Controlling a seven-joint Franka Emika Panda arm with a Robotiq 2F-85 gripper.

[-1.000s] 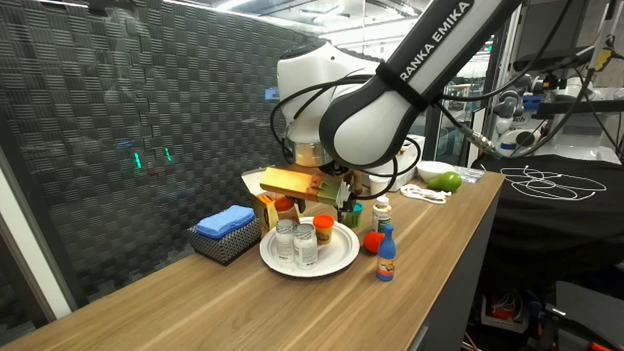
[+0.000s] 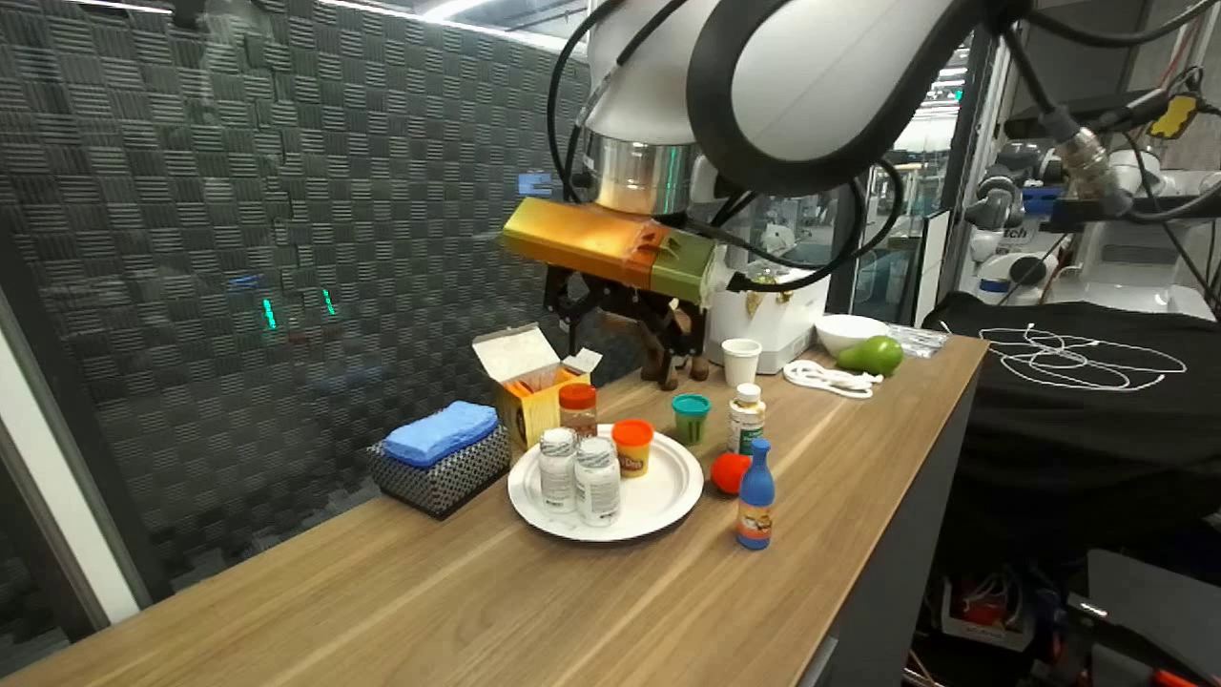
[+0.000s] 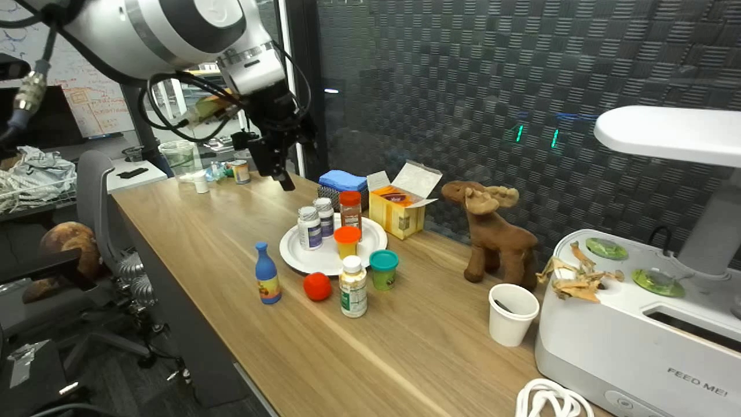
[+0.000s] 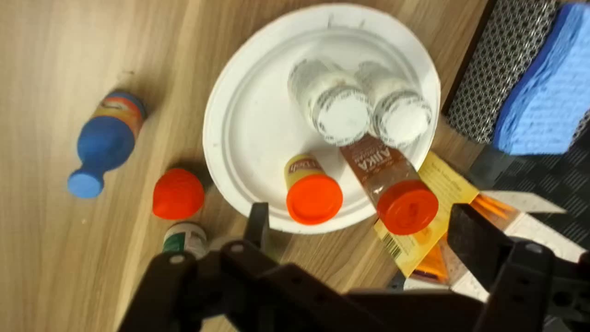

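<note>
My gripper is open and empty, raised well above the tabletop. On the white plate point(image 2: 664, 510) stand two white bottles point(image 4: 344, 113), a small yellow tub with an orange lid point(image 4: 314, 198) and a red-lidded spice jar point(image 4: 407, 205), which sits at the plate's edge. Off the plate are a blue bottle point(image 3: 267, 274), a red ball-like item point(image 3: 317, 286), a white-capped supplement bottle point(image 3: 354, 291) and a green tub with a teal lid point(image 3: 383, 270). In the wrist view, the black fingers point(image 4: 257, 224) are spread wide, and the teal-lidded tub cannot be seen.
Behind the plate, an open yellow box point(image 3: 397, 208) and a dark woven box with blue cloth point(image 2: 441, 441) line the wall. A plush moose point(image 3: 496, 233), a paper cup point(image 3: 512, 316) and a white appliance point(image 3: 618, 326) stand farther along. The table's front is largely clear.
My gripper has risen from low behind the plate to well above it. The objects on the table look unmoved, except for the spice jar, which has shifted a little to the right.
</note>
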